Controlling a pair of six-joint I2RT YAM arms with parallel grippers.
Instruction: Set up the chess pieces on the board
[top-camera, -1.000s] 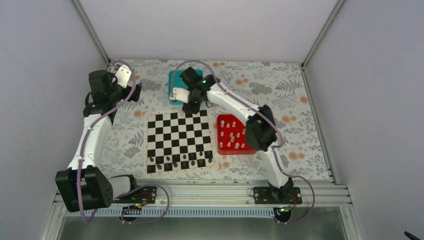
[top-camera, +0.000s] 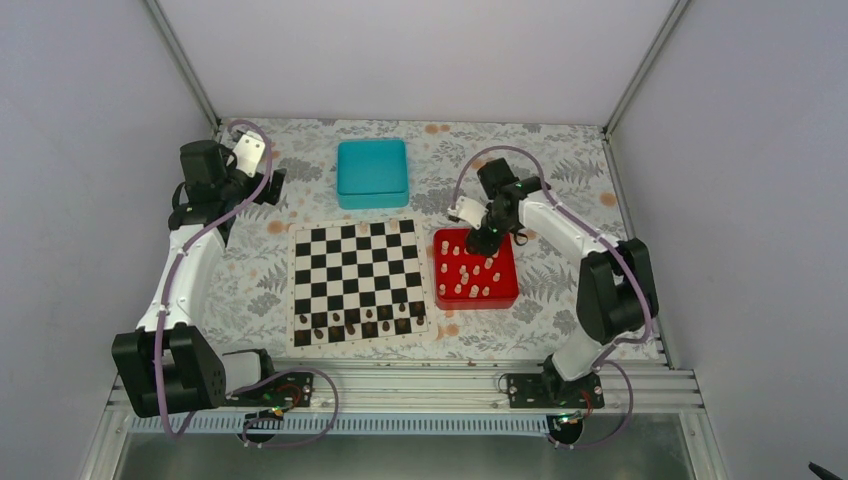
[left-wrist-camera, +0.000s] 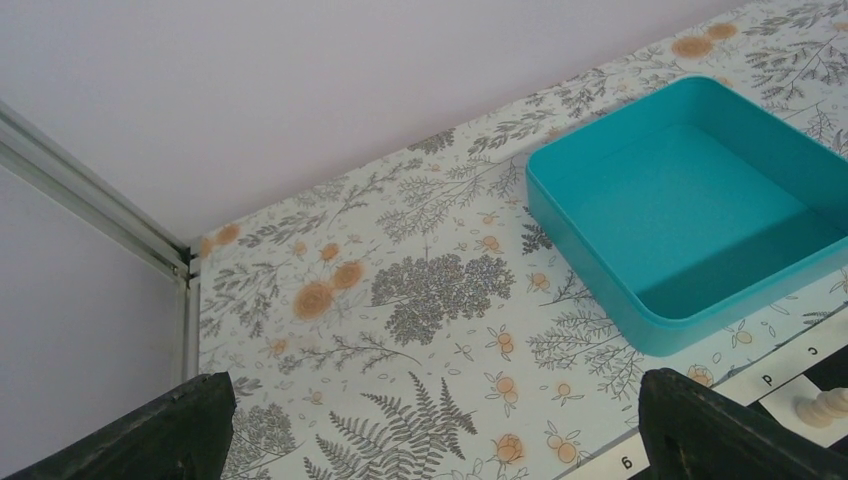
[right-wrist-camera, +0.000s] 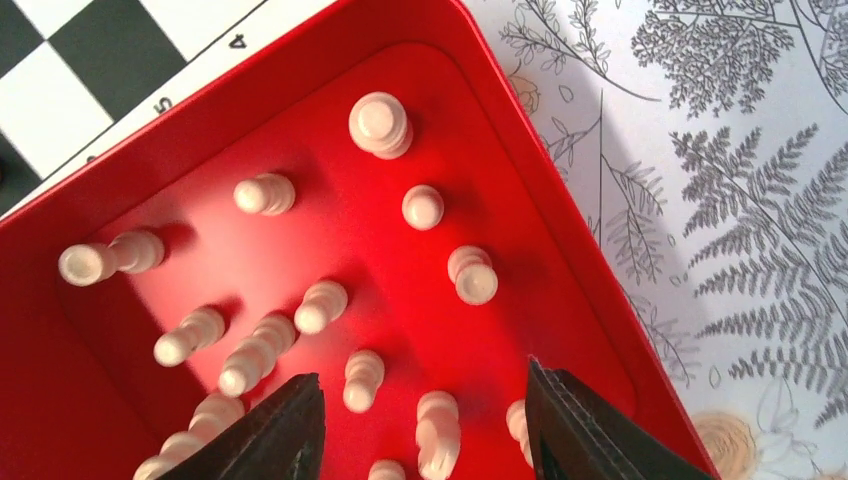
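The chessboard (top-camera: 357, 268) has dark pieces along its near rows and two pale pieces at its far edge; a pale piece (left-wrist-camera: 823, 408) shows in the left wrist view. The red box (top-camera: 475, 301) holds several pale pieces, standing upright. My right gripper is over that box, fingers apart around a pale piece (right-wrist-camera: 437, 435) below, not visibly gripping it. My left gripper is open at the upper left of the table, left of the board, with nothing between its fingers.
An empty teal box (top-camera: 372, 172) stands behind the board. The table (top-camera: 555, 280) is clear right of the red box and around the left gripper. Walls border the table at the back and sides.
The right arm has moved from above the teal box and board's far edge rightward to over the red box. The left arm is almost unchanged.
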